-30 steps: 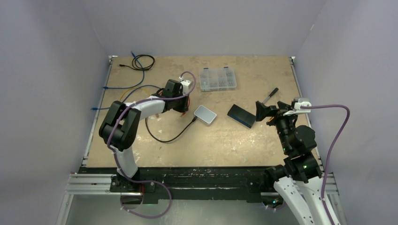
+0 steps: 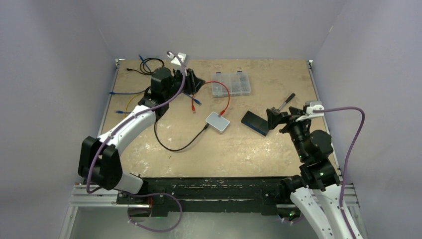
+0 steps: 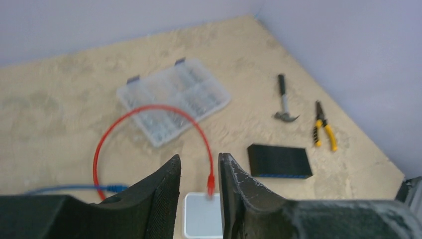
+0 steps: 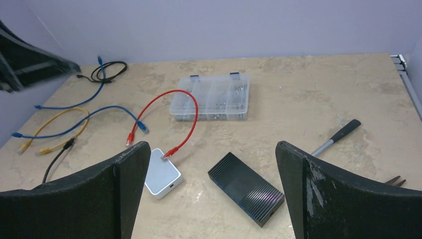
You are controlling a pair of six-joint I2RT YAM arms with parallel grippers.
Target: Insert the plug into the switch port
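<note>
The small white switch [image 2: 217, 122] lies mid-table with a black cable at one end. A red cable's plug [image 4: 172, 151] rests at the switch's top edge; whether it is seated I cannot tell. The red cable's other plug [image 4: 130, 139] lies on the table. My left gripper is raised over the left-middle of the table, its fingers apart, with no held object visible between them; the switch shows below. My right gripper stands open above the right side of the table.
Blue [image 4: 69, 128], yellow and black cables lie at the left. A clear organiser box [image 4: 209, 97] sits at the back. A dark box [image 4: 245, 186], a hammer [image 4: 346, 130] and pliers [image 3: 322, 124] lie at the right. The back right is clear.
My left arm has risen and drawn back leftward. The red cable, earlier under or near that gripper, now arches out to the switch. My right gripper has shifted slightly left.
</note>
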